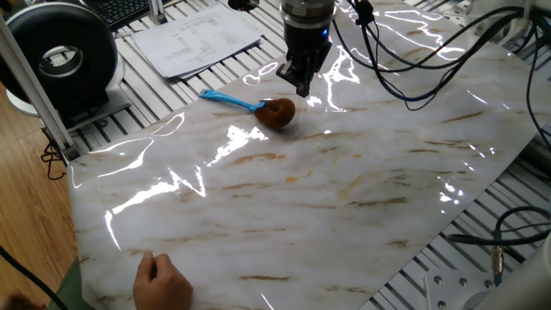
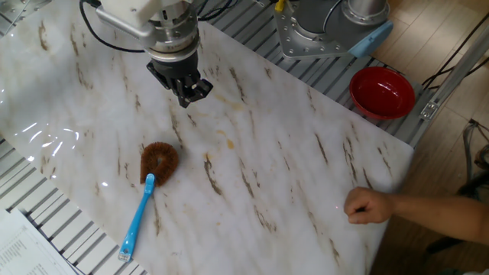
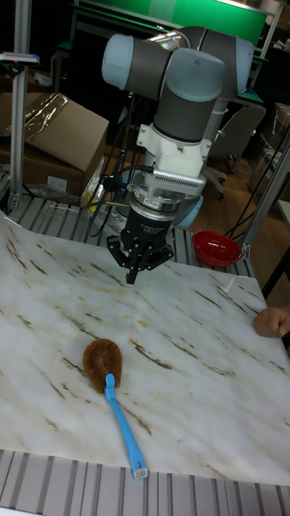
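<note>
A brush with a round brown bristle head and a blue handle lies flat on the marble-patterned table sheet. In exterior view 3 its handle points toward the near edge of the table. My black gripper hangs above the sheet, pointing down, apart from the brush. In exterior view 2 the gripper appears above and to the right of the bristle head. Its fingers are dark and overlap in these views, so whether they are open or shut is unclear. No object shows in its grasp.
A red bowl stands near the table's edge by the robot base. A person's hand rests on the sheet. Papers lie beyond the brush, and black cables loop near the arm. The middle of the sheet has some small yellow stains on it.
</note>
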